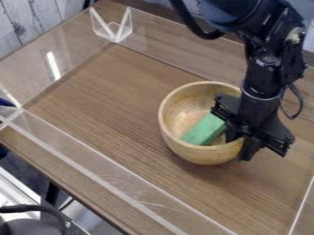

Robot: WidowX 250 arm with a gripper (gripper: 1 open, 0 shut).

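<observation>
My black gripper [251, 139] reaches down from the upper right to the right side of a light wooden bowl [185, 103], shut on what appears to be the bowl's wall; the fingertips are partly hidden in dark overlap. A green block [204, 128] lies tilted inside the bowl, toward its left and middle.
The wooden table [86, 101] is mostly clear to the left and front. A clear V-shaped plastic object [112, 27] stands at the back left. The table's left edge shows, with dark items beyond it.
</observation>
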